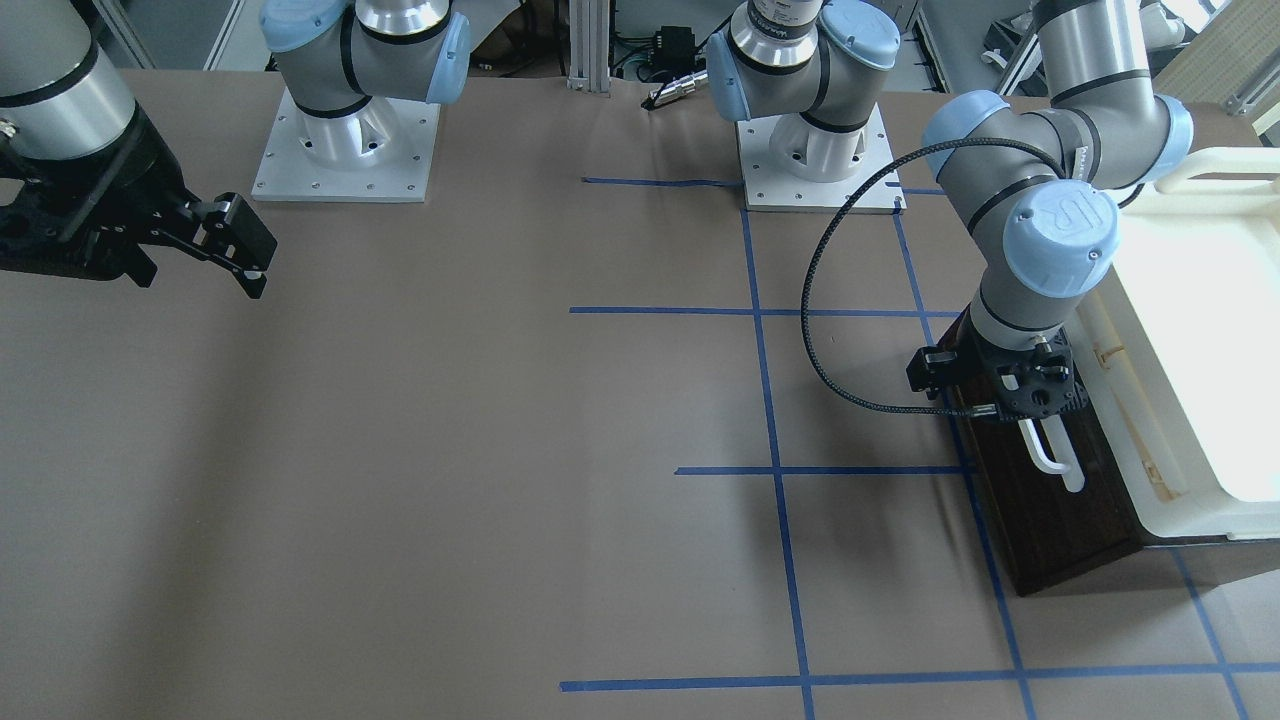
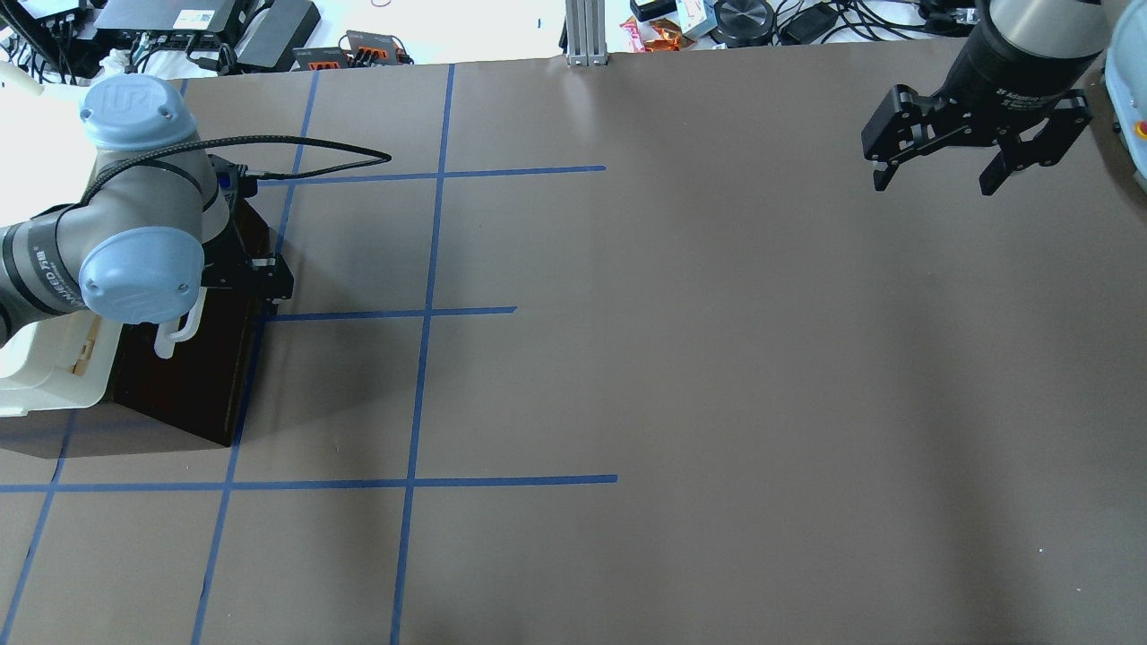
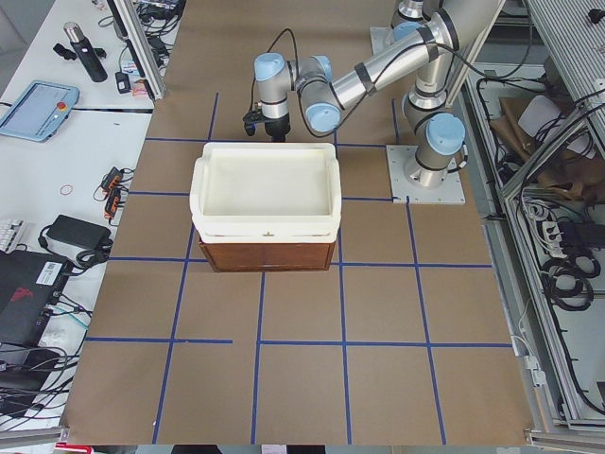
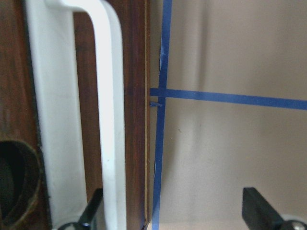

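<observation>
A dark wooden box (image 1: 1056, 528) with a white tray (image 1: 1200, 336) on top stands at right in the front view. Its side carries a white handle (image 4: 110, 129). My gripper is over that side, at the handle. In the left wrist view its fingers stand wide apart, open, one low beside the handle's bar, the other over bare table. Whether the finger touches the handle I cannot tell.
Blue tape grid lines mark the table (image 1: 480, 456), which is largely clear. Another arm's black gripper (image 2: 978, 140) hangs at the far side, and further arm bases stand at the back.
</observation>
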